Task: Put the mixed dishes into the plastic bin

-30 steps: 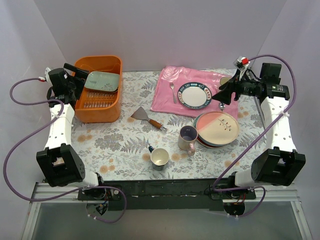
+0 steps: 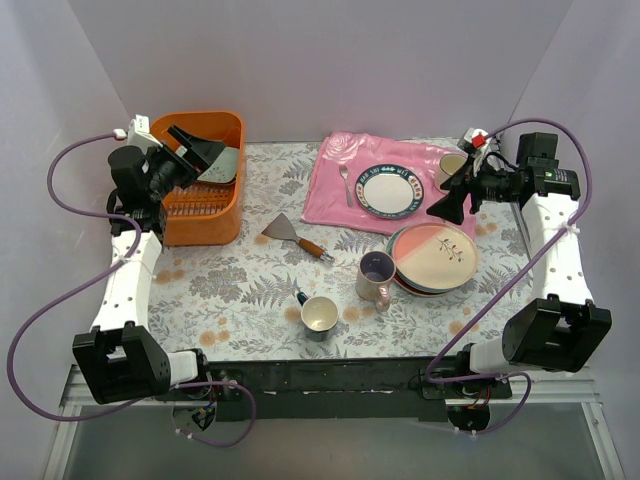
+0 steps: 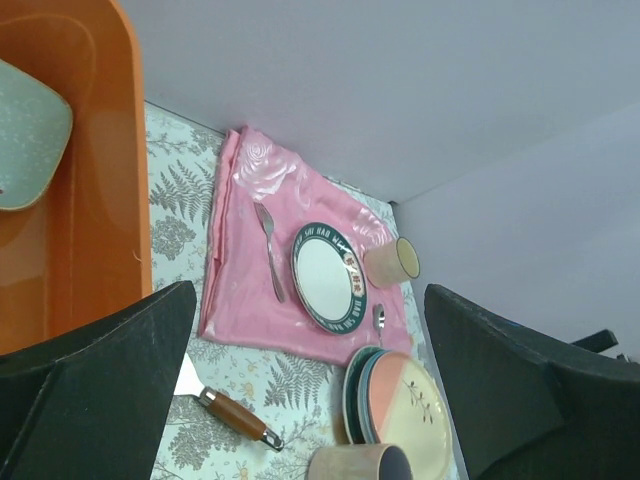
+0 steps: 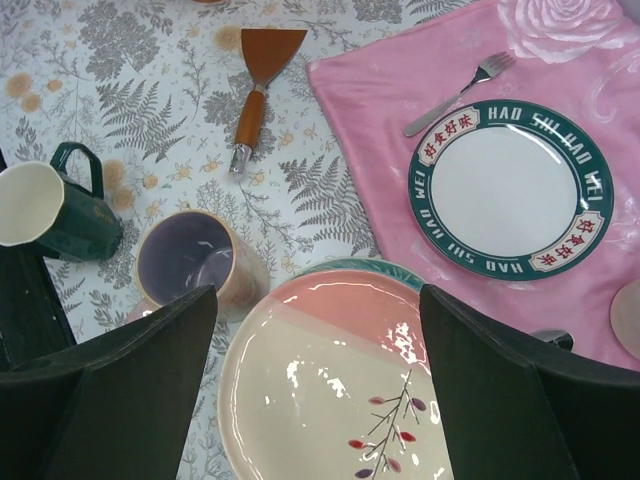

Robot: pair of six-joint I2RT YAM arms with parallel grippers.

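Note:
An orange plastic bin [image 2: 203,232] at the back left holds a pale green dish [image 3: 28,140]. My left gripper [image 2: 190,152] hangs open over it. My right gripper [image 2: 448,208] is open above stacked plates [image 2: 435,258], the top one cream and pink. A green-rimmed plate [image 2: 390,191] and a fork [image 4: 452,98] lie on the pink cloth [image 2: 330,200], with a beige cup [image 3: 390,262] and a spoon [image 3: 379,322] at its right. A purple-lined mug [image 2: 376,275], a dark green mug [image 4: 85,223] and a wooden-handled spatula [image 2: 290,236] lie on the table.
Grey walls stand behind and at both sides. The floral table [image 2: 230,310] has free room at front left and between bin and cloth. Its dark front edge [image 2: 300,375] runs below the mugs.
My left arm has moved rightward over the bin, its gripper swinging toward the middle. My right gripper has shifted slightly down toward the plates.

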